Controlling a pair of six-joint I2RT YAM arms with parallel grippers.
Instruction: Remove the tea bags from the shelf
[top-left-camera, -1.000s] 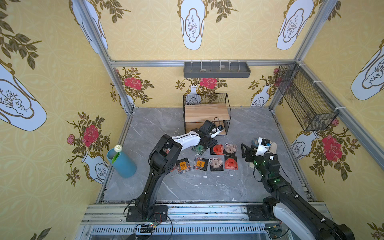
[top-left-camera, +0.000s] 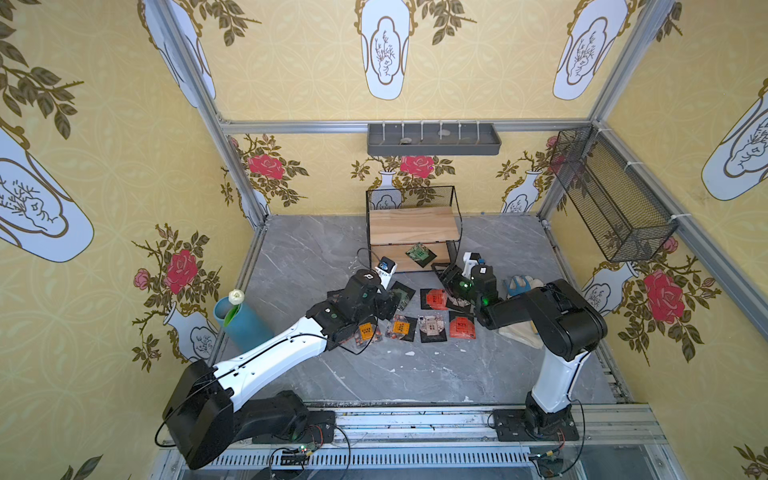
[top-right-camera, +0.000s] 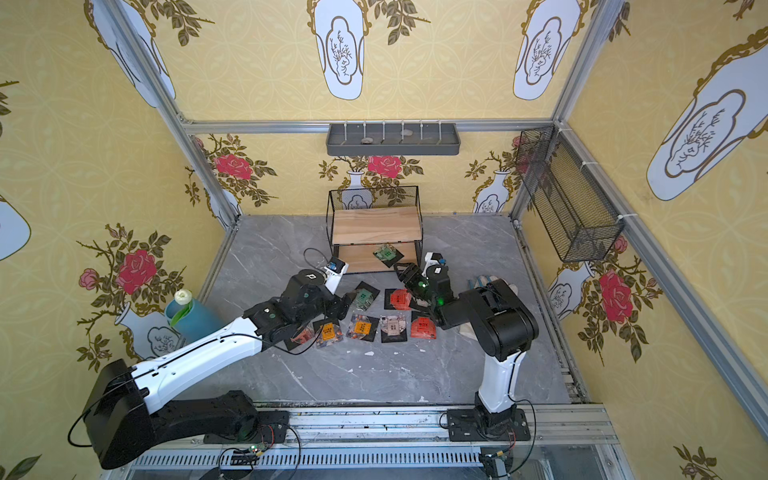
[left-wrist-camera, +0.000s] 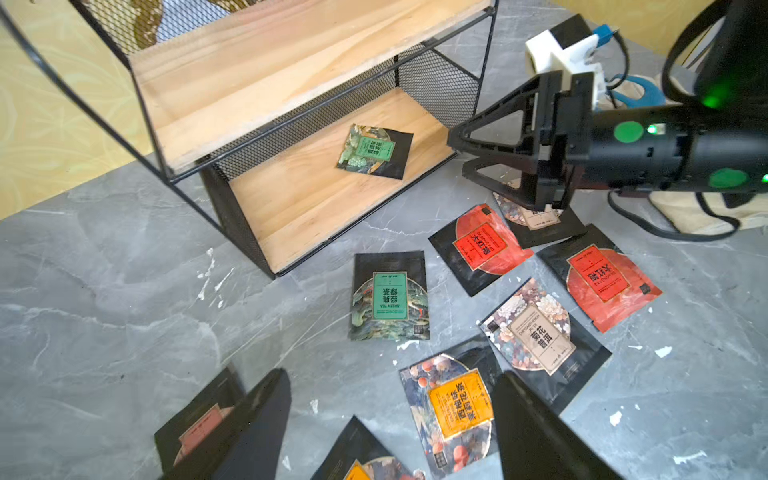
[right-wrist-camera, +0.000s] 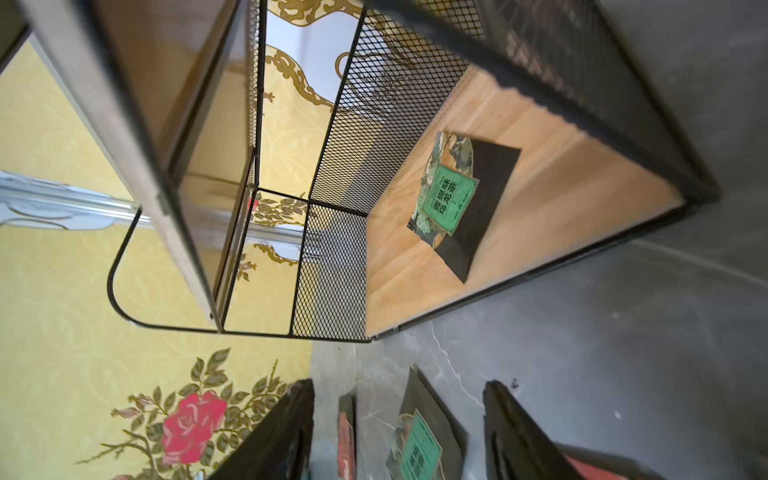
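Note:
One green tea bag (left-wrist-camera: 374, 150) lies on the lower wooden board of the wire shelf (left-wrist-camera: 280, 224); the upper board (top-left-camera: 412, 220) looks bare. Several tea bags, among them a green one (left-wrist-camera: 389, 296) and a red one (left-wrist-camera: 480, 248), lie on the grey table in front. My left gripper stands open above these bags, nothing between its fingers. My right gripper is at the shelf's front right, pointing at the bag inside, its fingers apart with nothing held.
A blue vase (top-left-camera: 248, 324) with a flower stands at the left, a pale glove (top-left-camera: 520, 332) lies at the right. A wire basket (top-left-camera: 616, 192) hangs on the right wall. The table behind the vase is clear.
My left arm has drawn back leftward from the shelf, uncovering the bag on the lower board. My right arm has swung back and left to the shelf's front right corner.

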